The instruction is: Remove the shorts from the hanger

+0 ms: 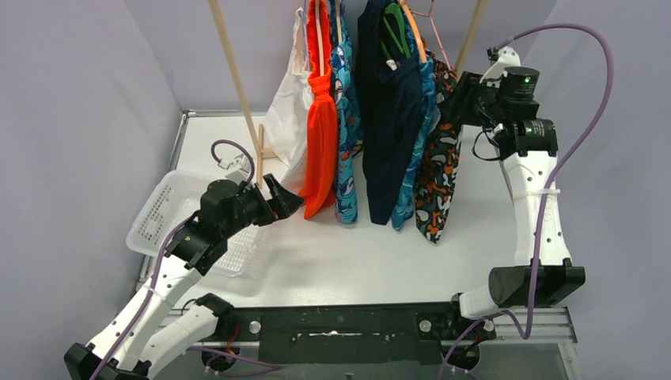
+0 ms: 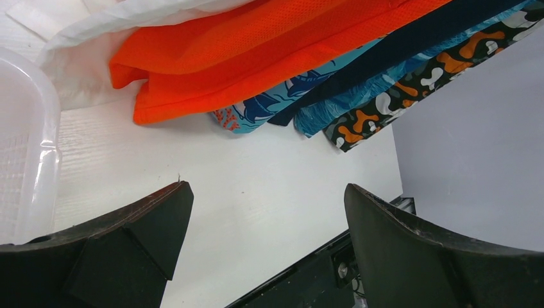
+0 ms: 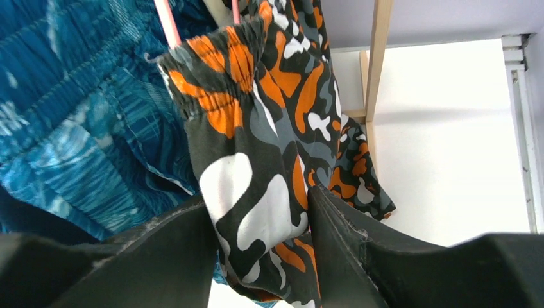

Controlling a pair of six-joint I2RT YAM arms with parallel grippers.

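Dark shorts with an orange, white and grey pattern (image 1: 440, 170) hang at the right end of the row, on a pink hanger (image 1: 440, 41). In the right wrist view, bunched cloth of these patterned shorts (image 3: 256, 186) lies between the fingers of my right gripper. That gripper is part-way open, its fingertips close on either side of the cloth; whether both press on it is unclear. My left gripper (image 1: 286, 198) stands open and empty by the lower end of the orange shorts (image 1: 320, 150).
White, blue-patterned, navy (image 1: 388, 134) and blue shorts share the row. A green hanger (image 1: 397, 32) shows in the navy pair. Wooden posts (image 1: 229, 63) flank the row. A white basket (image 1: 146, 226) stands at the left; the table front is clear.
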